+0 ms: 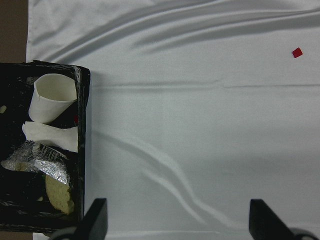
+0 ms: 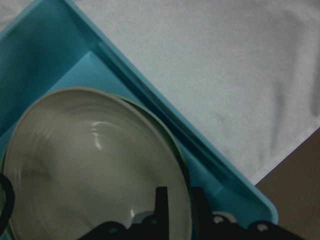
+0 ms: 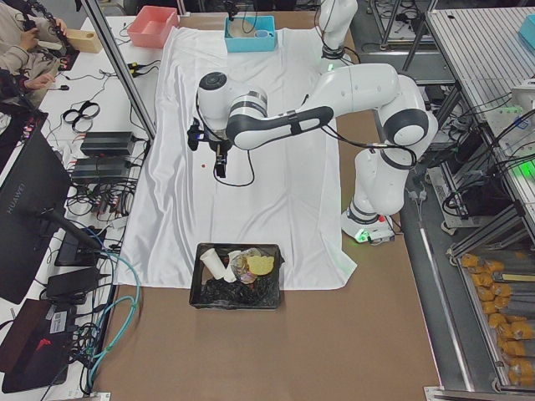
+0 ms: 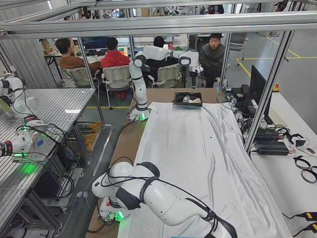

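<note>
A blue bin [image 3: 251, 43] stands at the far end of the white cloth; in the right wrist view its wall [image 2: 135, 80] surrounds a stacked white plate [image 2: 90, 160] and another dish beneath. My right gripper is down at the plate's rim, one finger over the plate, the other outside it; whether it grips the rim I cannot tell. My left gripper hangs open over the cloth. Beside it in the left wrist view is a black tray [image 1: 80, 150] holding a paper cup [image 1: 50, 102], white paper, foil and a sponge-like piece [image 1: 60, 197].
A small red square [image 1: 297, 52] lies on the cloth. A pink bin [image 3: 152, 25] stands on the side table. The middle of the cloth is mostly clear. A monitor [image 3: 29, 221] and cables line one side.
</note>
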